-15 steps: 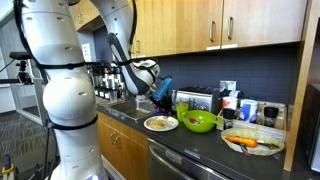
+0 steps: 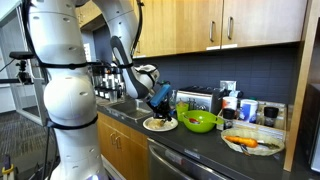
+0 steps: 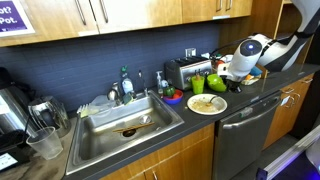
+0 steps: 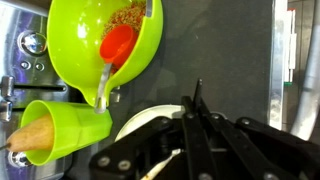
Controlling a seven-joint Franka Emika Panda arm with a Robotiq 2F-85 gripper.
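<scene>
My gripper shows dark and narrow in the wrist view, its fingers brought together to a thin point. What is between them, if anything, is too dark to make out. In exterior view 1 it hangs over the white plate (image 2: 152, 127), which has some yellowish food on it. That same plate (image 3: 193, 109) lies by the counter's front edge in exterior view 2. The gripper hides part of the plate (image 4: 137, 119) in the wrist view. Beyond stands a green bowl (image 4: 82, 55) with a red-headed spoon (image 4: 117, 43) in it and grainy reddish-brown contents.
Beside the bowl is a green cup (image 4: 80, 135) with a wooden handle in it. A toaster (image 3: 186, 72) stands at the back, the sink (image 3: 122, 125) to the left. A tray with a carrot on it sits at the right in exterior view 1. Bare dark counter (image 4: 215, 45) shows beside the bowl.
The gripper has come down a little toward the plate. Plate and bowl have stayed in place.
</scene>
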